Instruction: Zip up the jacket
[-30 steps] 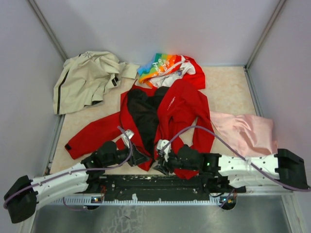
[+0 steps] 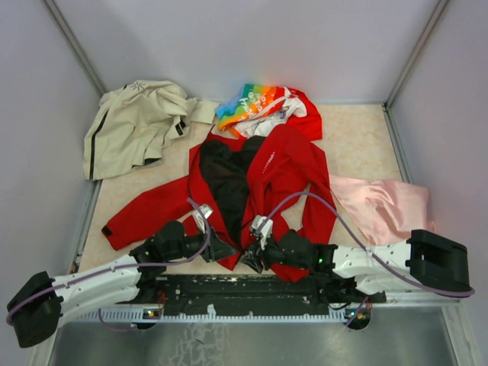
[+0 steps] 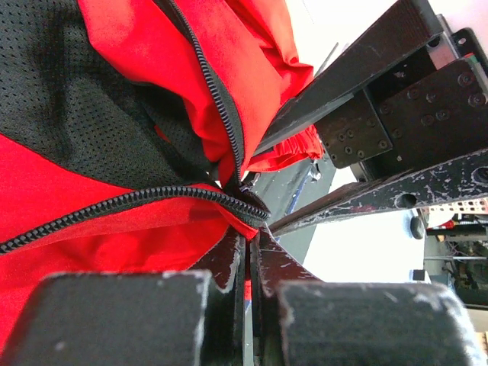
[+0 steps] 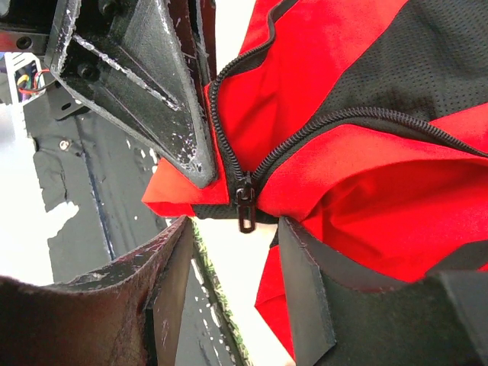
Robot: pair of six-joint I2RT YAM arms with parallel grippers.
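Note:
The red jacket (image 2: 145, 213) lies open, black mesh lining up, at the table's front. In the left wrist view its two zipper tapes (image 3: 217, 95) converge at the bottom, where my left gripper is shut at the hem, red fabric at its fingertips. In the right wrist view the zipper slider and pull (image 4: 245, 206) hang at the junction of both tapes. My right gripper stands open just below the pull, one finger on each side of it, not closed on it. The left gripper's finger appears at upper left there, pressed against the hem.
A beige garment (image 2: 133, 130) lies back left, a rainbow garment (image 2: 259, 107) at the back centre, pink cloth (image 2: 381, 206) at the right. The table's front edge runs just under both grippers.
In the top view my right arm's elbow end has shifted slightly to the left, and the gripper has moved down and slightly toward the back. The left arm and jacket look unchanged.

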